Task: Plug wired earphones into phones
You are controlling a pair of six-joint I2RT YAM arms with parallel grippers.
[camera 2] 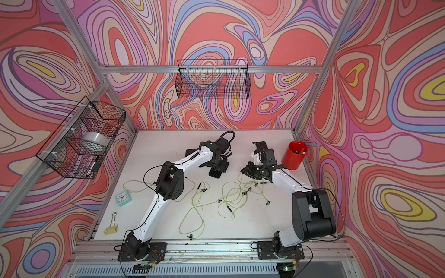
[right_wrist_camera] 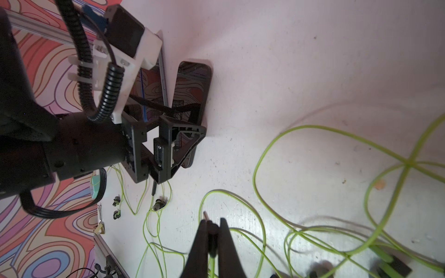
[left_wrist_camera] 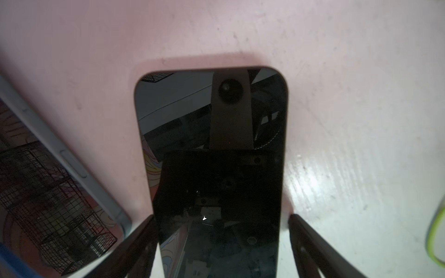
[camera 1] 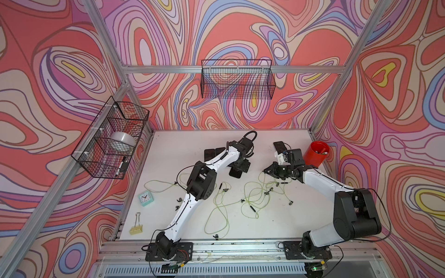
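A black phone (left_wrist_camera: 217, 171) lies flat, screen up, in the left wrist view. My open left gripper straddles its long sides, one fingertip close to each edge. In the right wrist view my right gripper is shut on a dark earphone plug (right_wrist_camera: 212, 238), whose metal tip sticks out past the fingers. The plug is apart from the phone, which shows partly behind the left gripper's fingers (right_wrist_camera: 185, 148) there. Lime-green earphone cables (camera 1: 250, 194) lie in loops over the front of the table; which one belongs to the held plug is hard to trace.
Beside the phone lies a larger grey-edged device (left_wrist_camera: 69, 162). Another dark phone (camera 1: 279, 146) sits behind my right arm. A red bucket (camera 1: 317, 154) stands at the right, a teal clock (camera 1: 145, 198) at the left. Dark earbuds (camera 1: 216, 236) are scattered among the cables.
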